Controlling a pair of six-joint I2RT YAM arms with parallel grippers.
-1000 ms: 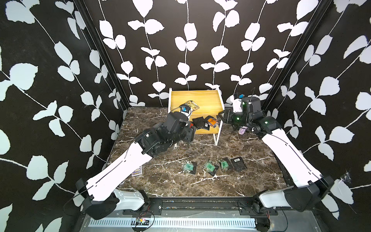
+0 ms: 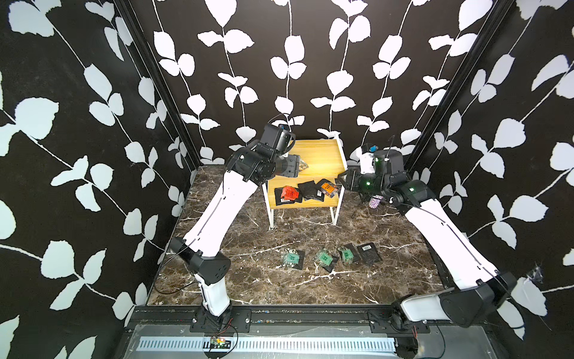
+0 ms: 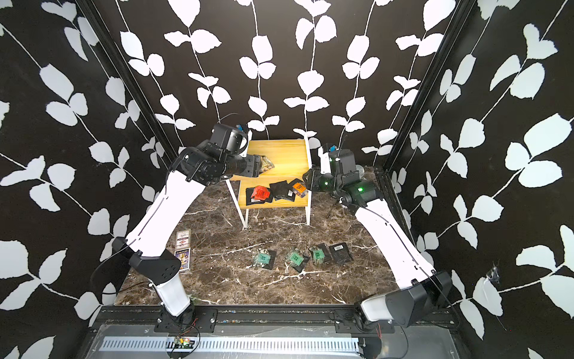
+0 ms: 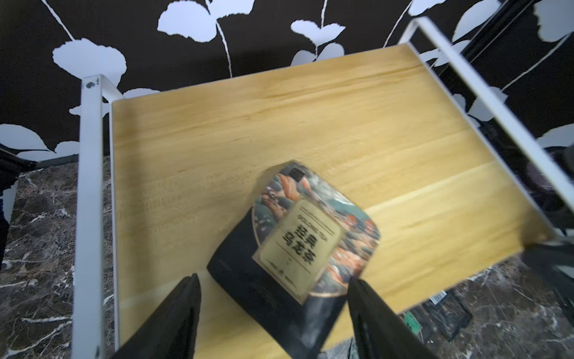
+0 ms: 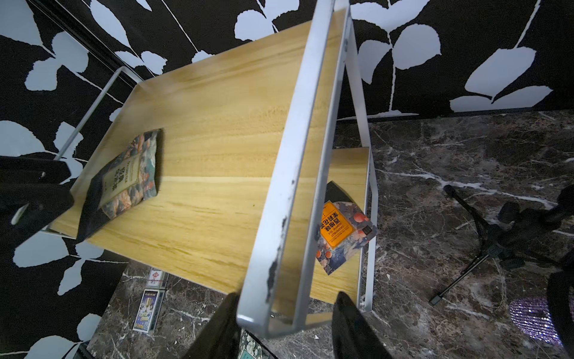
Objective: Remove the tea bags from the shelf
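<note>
An oolong tea bag [image 4: 299, 245] in dark packaging with a floral print lies on the upper shelf [image 4: 406, 107]. My left gripper hangs open just above it, a finger to either side. The lower shelf holds a red tea bag [image 2: 289, 193], an orange jasmine tea bag [image 2: 328, 188] and dark packets between them. My right gripper is part open at the front right corner of the shelf frame, with no tea bag between its fingers.
Several green-labelled packets [image 2: 291, 258] and a dark packet [image 2: 370, 253] lie on the marble table before the rack. Card boxes [image 3: 183, 257] sit at left. A small tripod [image 5: 490, 242] stands right of the rack. White rails edge the upper shelf.
My left arm has risen and moved back, bringing its gripper from in front of the rack to over the tea bag on the upper shelf. The right arm has stayed put.
</note>
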